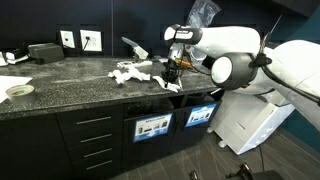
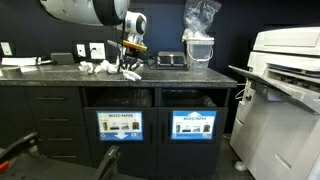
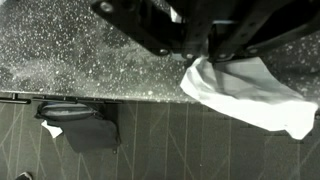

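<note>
A crumpled white paper [image 3: 250, 92] hangs from my gripper, which is shut on it. Seen by the wrist camera, the paper reaches past the counter's front edge, over the floor. The first exterior view has the gripper [image 1: 175, 74] low at the counter's front, the white paper [image 1: 167, 84] just below it. In the second exterior view, the gripper [image 2: 129, 64] is above the left bin opening, with the paper [image 2: 131, 75] at the edge. The fingertips are partly hidden by dark gripper parts.
More crumpled white paper [image 1: 130, 74] lies on the speckled counter [image 1: 75, 88] to the left. Below are two open compartments with "Mixed Paper" signs [image 2: 121, 125]. A tape roll [image 1: 20, 92] sits far left; a white machine [image 2: 285, 110] stands right.
</note>
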